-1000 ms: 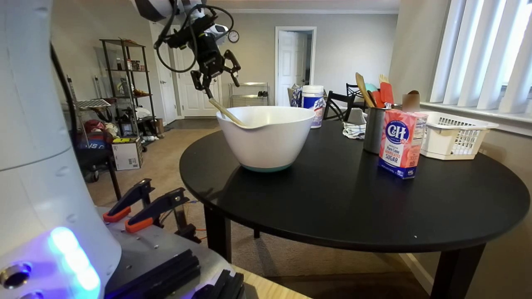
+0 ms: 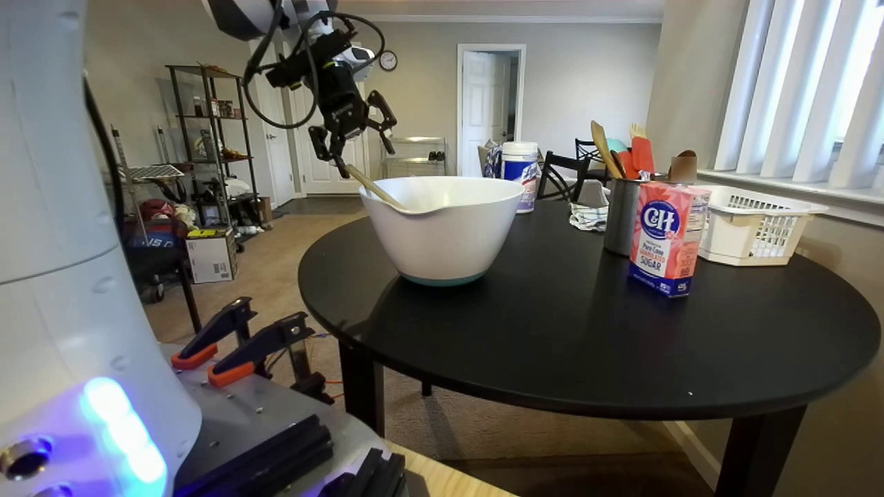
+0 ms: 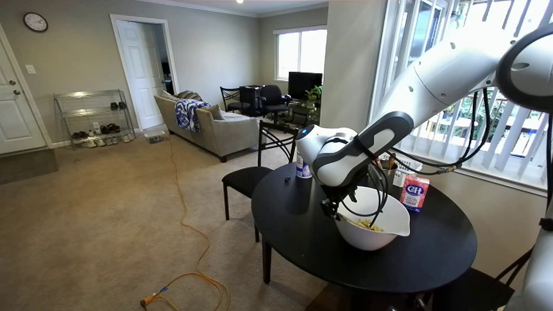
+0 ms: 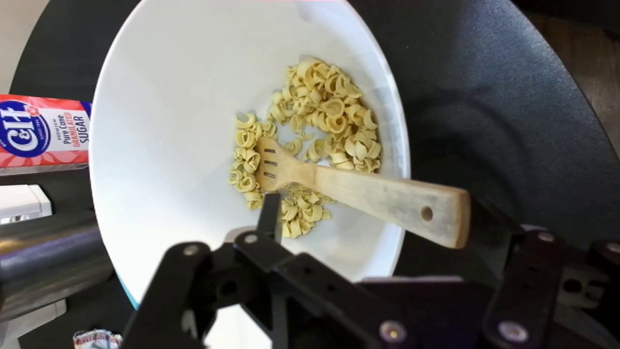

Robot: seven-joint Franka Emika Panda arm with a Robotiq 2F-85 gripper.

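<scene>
A large white bowl (image 2: 452, 236) stands on the round black table, its spout facing the robot's base. Pale pasta pieces (image 4: 334, 110) lie in it, seen from above in the wrist view. A slotted wooden spoon (image 4: 372, 192) leans on the bowl's rim, its head among the pasta and its handle sticking out over the edge. My gripper (image 2: 364, 159) is open above that rim, with one fingertip close to the handle's end in exterior view 1. Whether that finger touches the handle I cannot tell. Nothing is held between the fingers.
A pink sugar carton (image 2: 663, 240), a metal utensil holder (image 2: 621, 217), a white basket (image 2: 750, 228) and a wipes canister (image 2: 520, 175) stand beyond or beside the bowl. The table's front (image 2: 580, 348) is clear.
My gripper has shifted slightly left and lower in exterior view 1, staying open. The bowl and wooden spoon look unmoved.
</scene>
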